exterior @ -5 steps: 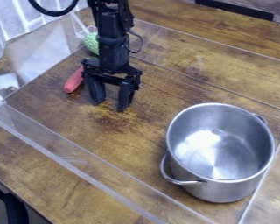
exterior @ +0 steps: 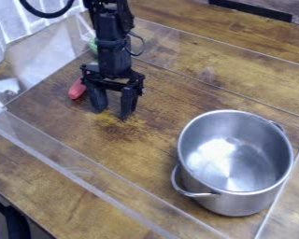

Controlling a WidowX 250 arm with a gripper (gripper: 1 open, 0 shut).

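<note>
The black robot arm hangs down from the top of the camera view, and its gripper (exterior: 112,93) is low over the wooden table at the left of centre. Its two black fingers are apart, with a gap between them, and hold nothing. A small red object (exterior: 78,90) lies just left of the gripper. Behind the arm, a green object (exterior: 93,45) is partly hidden.
A large steel pot (exterior: 234,154) with side handles stands at the lower right. Clear plastic edging runs along the left, front and right of the work area. The wooden table (exterior: 152,140) is bare between gripper and pot, and at the upper right.
The arm and gripper have shifted slightly to the left, covering more of the green object behind them. The pot and the red object look unmoved.
</note>
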